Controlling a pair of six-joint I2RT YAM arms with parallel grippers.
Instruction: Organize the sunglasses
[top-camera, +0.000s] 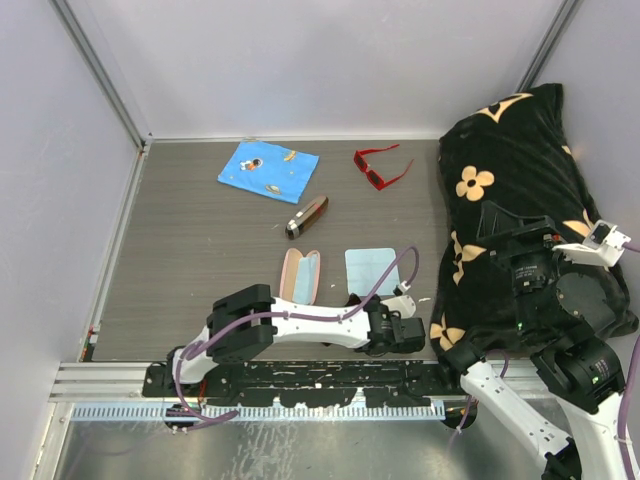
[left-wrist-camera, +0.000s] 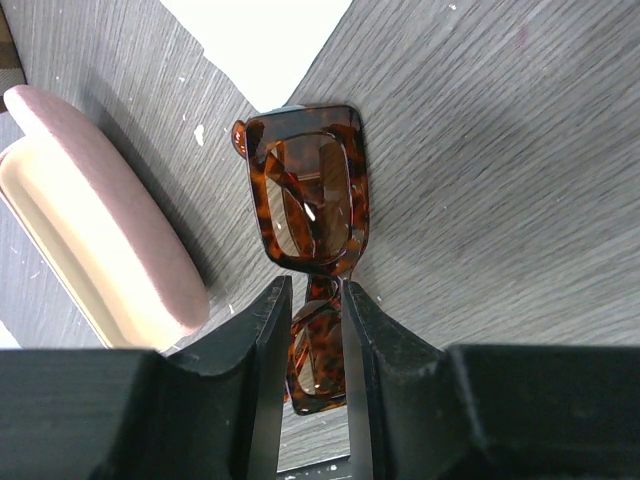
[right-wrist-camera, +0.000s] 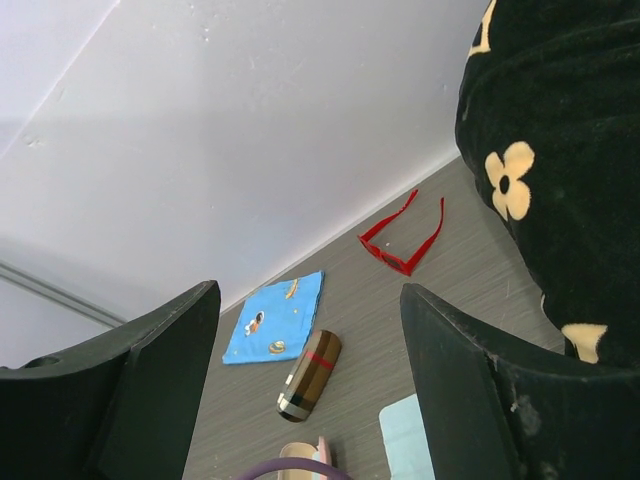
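Tortoiseshell sunglasses (left-wrist-camera: 310, 190) lie on the grey table in the left wrist view; the arm mostly hides them from above. My left gripper points down at them, its fingers a little apart on either side of the bridge; whether they touch the frame I cannot tell. Left of it is an opened pink case (left-wrist-camera: 110, 220), pale inside. Red sunglasses (top-camera: 380, 170) with unfolded temples rest near the back wall. My right gripper is open and empty, raised at the right side, away from the table items.
A brown case (top-camera: 307, 216) and a blue patterned pouch (top-camera: 268, 170) lie toward the back. A pale cloth (top-camera: 368, 262) is flat beside the pink case. The black flowered cushion (top-camera: 475, 183) fills the right side. The table's left part is otherwise bare.
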